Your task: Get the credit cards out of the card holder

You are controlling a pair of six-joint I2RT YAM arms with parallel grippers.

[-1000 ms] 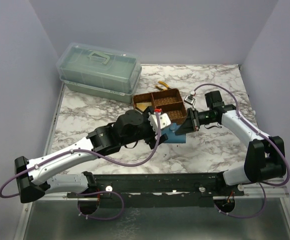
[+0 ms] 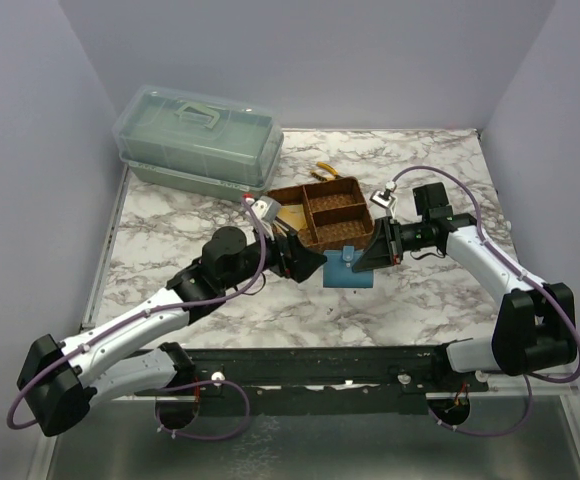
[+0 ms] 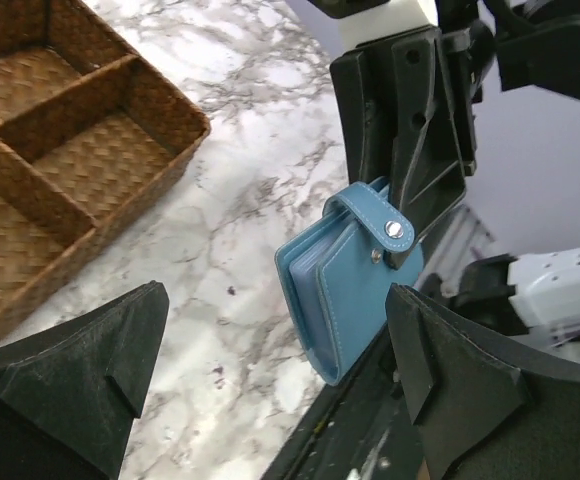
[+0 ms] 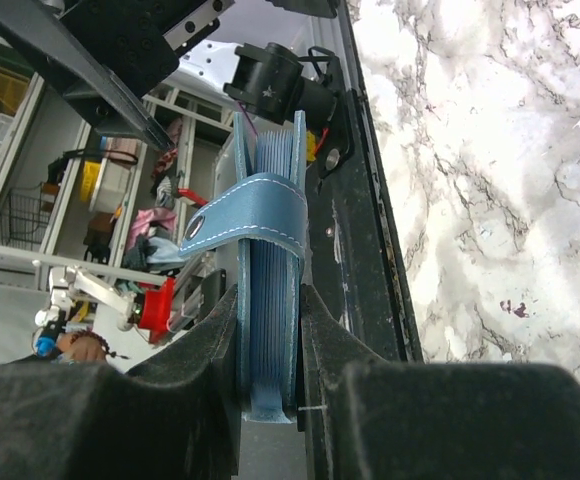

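Observation:
The light blue card holder (image 2: 346,275) is held in the air by my right gripper (image 2: 375,250), shut on it; its snap strap and a stack of cards show along its edge in the right wrist view (image 4: 270,270). My left gripper (image 2: 300,255) is open, just left of the holder, its fingers pointing at it. In the left wrist view the holder (image 3: 350,290) sits beyond the open fingertips (image 3: 130,340).
A woven divided box (image 2: 335,200) stands behind the grippers, with orange-handled pliers (image 2: 325,170) beyond it. A translucent green case (image 2: 198,135) fills the back left. The marble board (image 2: 150,250) is otherwise mostly clear.
My left gripper has turned and drawn back left from the card holder, uncovering more of it. The right gripper holding the holder has shifted very slightly.

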